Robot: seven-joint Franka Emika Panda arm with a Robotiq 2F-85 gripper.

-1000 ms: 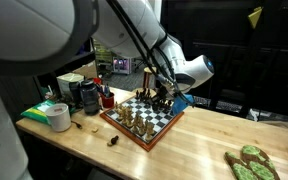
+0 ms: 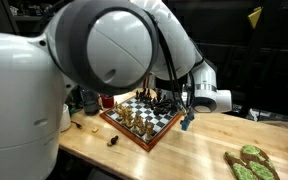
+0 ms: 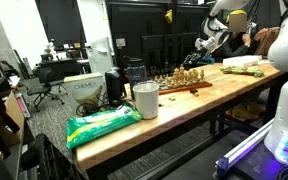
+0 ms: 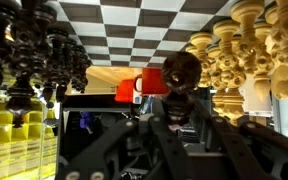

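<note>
A dark brown chess piece (image 4: 181, 72), its rounded top facing the wrist camera, is held by my gripper, which is shut on it. The chessboard (image 4: 134, 32) spreads ahead in the wrist view, with dark pieces (image 4: 74, 62) on the left and light wooden pieces (image 4: 224, 55) on the right. In exterior view 1, the gripper (image 2: 187, 116) hangs by the board's right side, showing blue near its tips; the held piece cannot be made out there. The light pieces (image 2: 136, 124) stand along the board's near side and the dark ones (image 2: 164, 102) at its far side.
A red mug (image 2: 107, 101) stands behind the board's left corner; a white mug (image 2: 65, 118) is partly covered by the arm. A small dark object (image 2: 112, 141) lies in front of the board. A camouflage-patterned item (image 2: 250, 163) lies at right, beyond bare tabletop (image 2: 199, 150).
The gripper has moved right and toward the camera, from over the board's far right part to beside its right edge. The arm now covers more of the left side. The pieces standing on the board look unmoved.
</note>
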